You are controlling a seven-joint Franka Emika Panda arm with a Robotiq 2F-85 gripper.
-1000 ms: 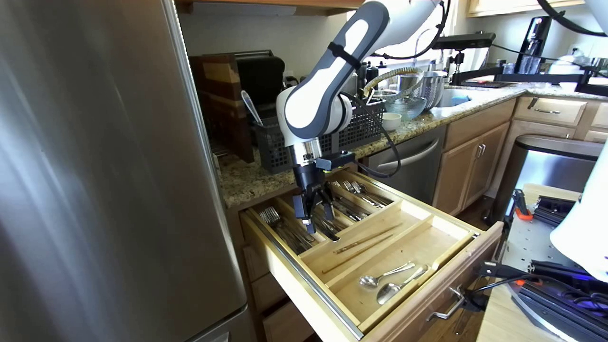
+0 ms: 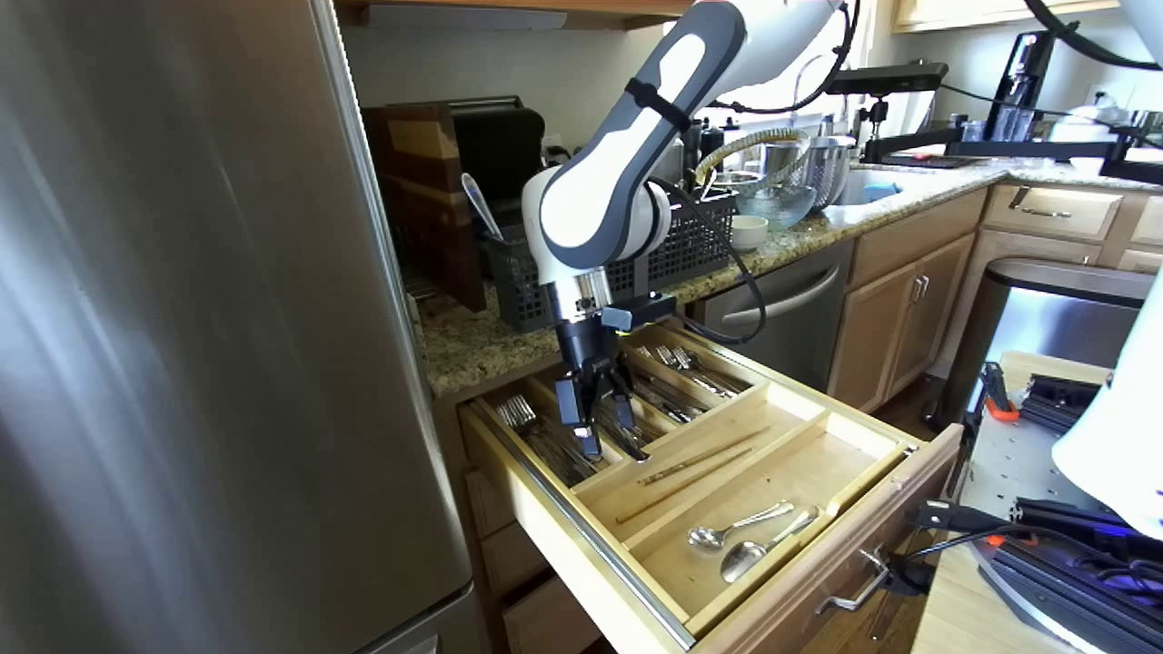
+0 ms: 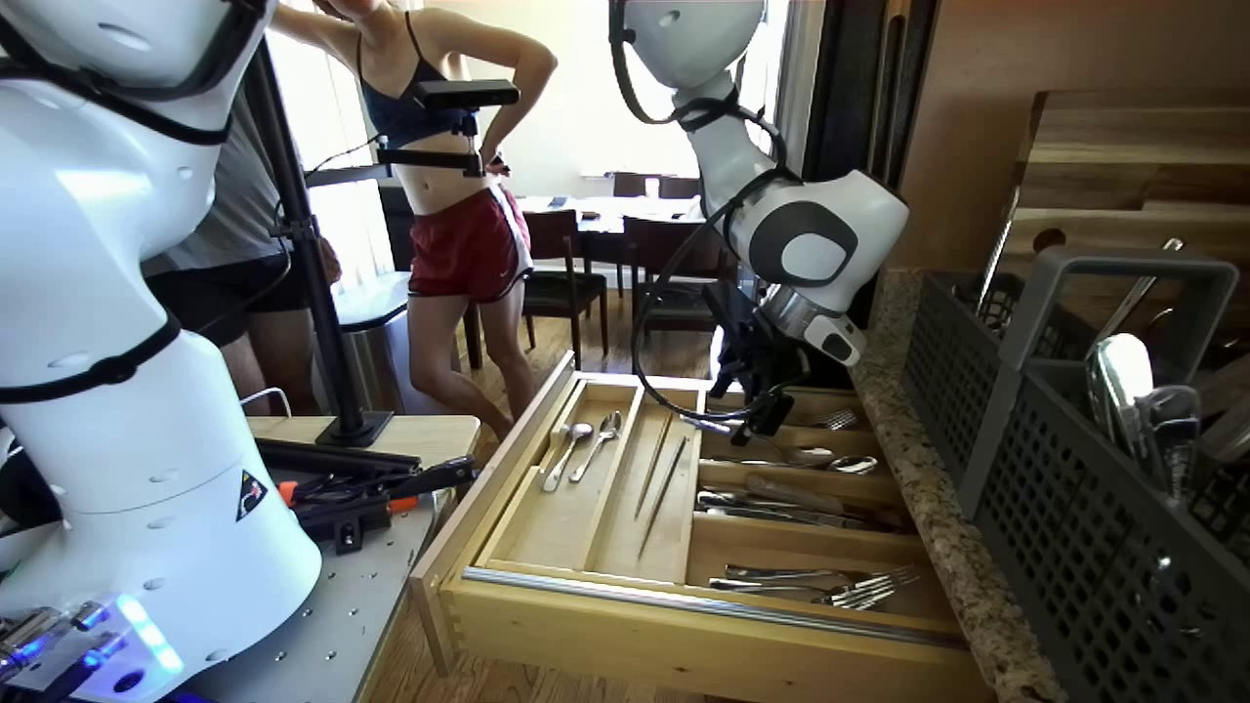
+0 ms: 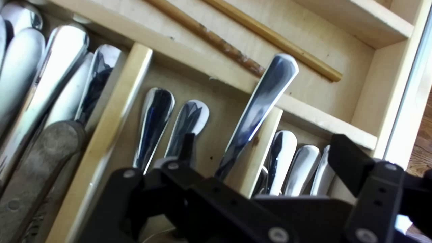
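My gripper (image 2: 608, 434) is low over the middle rear compartment of the pulled-out drawer, its black fingers apart. In the wrist view, a silver utensil handle (image 4: 259, 107) lies slanted across the gap between the fingers, touched by neither as far as I can see. Its end rests over the divider, pointing at the chopsticks compartment; its other end is hidden behind my gripper. Two shorter silver handles (image 4: 156, 121) lie within the middle compartment near the left finger. To the right, several more handles (image 4: 283, 158) lie past a thin partition. Knife handles (image 4: 60, 77) fill the left compartment.
Wooden chopsticks (image 2: 698, 463) and two spoons (image 2: 744, 559) lie in the front compartments, which have much bare room. The grey dish rack (image 3: 1055, 504) stands on the counter beside the drawer. A steel fridge (image 2: 218, 327) borders the left side.
In exterior view 1, my gripper has moved slightly down and to the left. The drawer, chopsticks and front spoons have stayed put.
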